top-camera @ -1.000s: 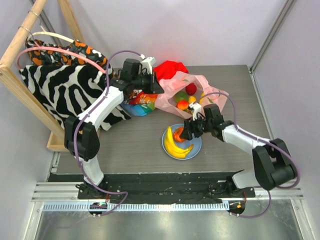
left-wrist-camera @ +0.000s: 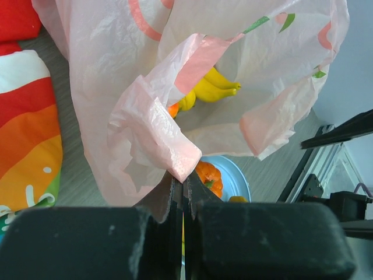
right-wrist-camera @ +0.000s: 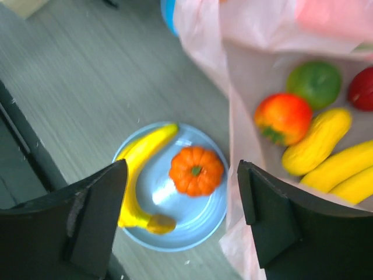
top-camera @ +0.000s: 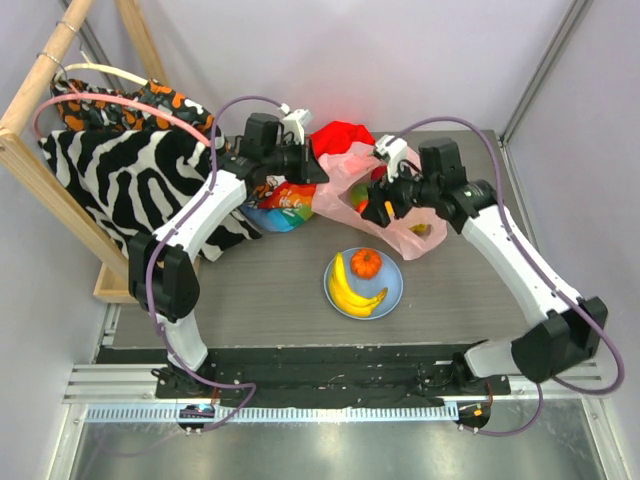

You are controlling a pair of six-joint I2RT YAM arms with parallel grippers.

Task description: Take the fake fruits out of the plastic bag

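The pink plastic bag (left-wrist-camera: 111, 87) is pinched at a corner by my shut left gripper. Inside it lie a green fruit (right-wrist-camera: 312, 81), red fruit (right-wrist-camera: 361, 87), orange-red fruit (right-wrist-camera: 280, 119), yellow squash (right-wrist-camera: 315, 140) and bananas (right-wrist-camera: 338, 169). A blue plate (right-wrist-camera: 157, 233) holds an orange pumpkin (right-wrist-camera: 196, 169) and bananas (top-camera: 345, 290). My right gripper hangs above the bag's front and plate, fingers apart with nothing visible between them.
Colourful cloth bags (top-camera: 120, 180) on a wooden rack (top-camera: 60, 230) fill the left side, with red fabric (top-camera: 340, 135) at the back. The front left of the table (top-camera: 230, 300) is clear.
My right arm has risen and moved back from over the plate to over the bag. My left gripper has stayed in place.
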